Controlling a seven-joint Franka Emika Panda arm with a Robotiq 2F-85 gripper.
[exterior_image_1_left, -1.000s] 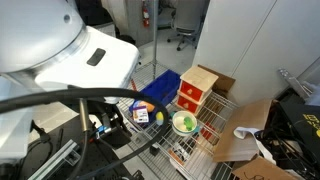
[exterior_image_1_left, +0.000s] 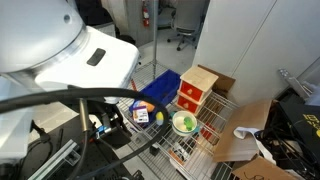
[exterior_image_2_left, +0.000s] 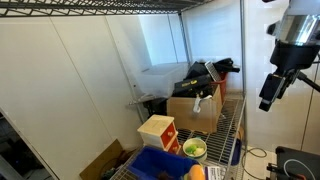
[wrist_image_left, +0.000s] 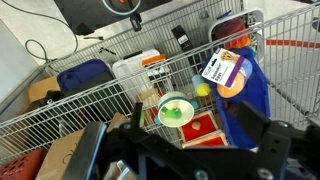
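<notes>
My gripper hangs over the wire rack, its dark fingers spread wide at the bottom of the wrist view. Nothing is between them. Below and ahead of it stands a white bowl (wrist_image_left: 174, 110) with something green inside. A blue bin (wrist_image_left: 243, 128) lies to the right of the bowl in that view, with an orange round item (wrist_image_left: 232, 88) and a white printed card (wrist_image_left: 221, 68) over its upper end. Beside the bowl, a small wooden box with red drawers (exterior_image_1_left: 193, 88) shows in exterior view 1. In exterior view 2 my gripper (exterior_image_2_left: 270, 96) is high at the right.
The wire rack (wrist_image_left: 85, 110) carries several other things: a white container (wrist_image_left: 140, 72), a dark blue tray (wrist_image_left: 85, 76) and a cardboard box (exterior_image_1_left: 243, 127) with items in it. Under a shelf, exterior view 2 shows more boxes in the middle.
</notes>
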